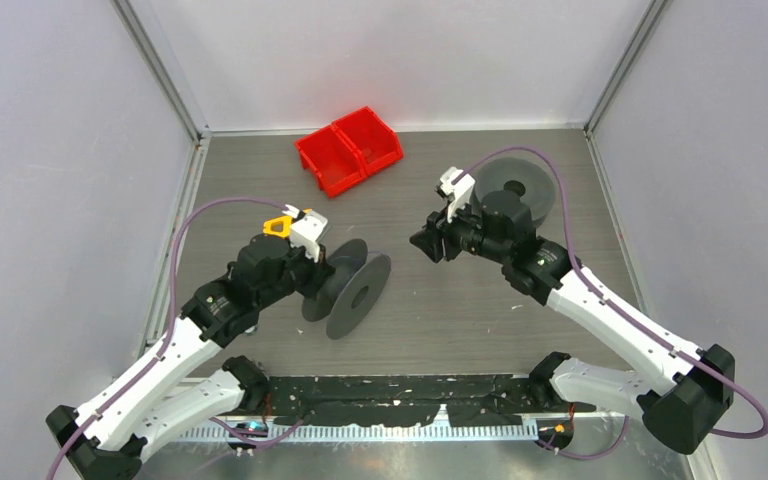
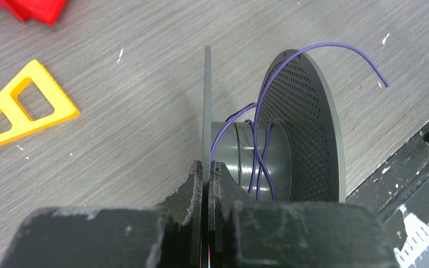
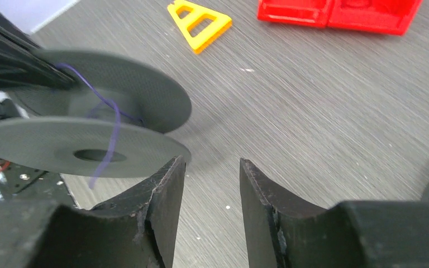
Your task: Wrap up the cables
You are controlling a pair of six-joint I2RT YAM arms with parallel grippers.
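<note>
A grey spool [image 1: 360, 295] is held tilted off the floor at centre-left, with my left gripper shut on the rim of one flange, seen edge-on in the left wrist view. Purple cable [image 2: 265, 95] runs round its hub, and a loose end arches over the other flange [image 2: 318, 139] and hangs outside it. My right gripper stands open with nothing between its fingers, to the right of that spool and apart from it.
A second grey spool [image 1: 530, 185] lies at the back right, behind the right arm. A red two-part bin [image 1: 350, 150] is at the back; a yellow triangular piece [image 2: 56, 111] lies left of the held spool. The centre-right floor is mostly clear.
</note>
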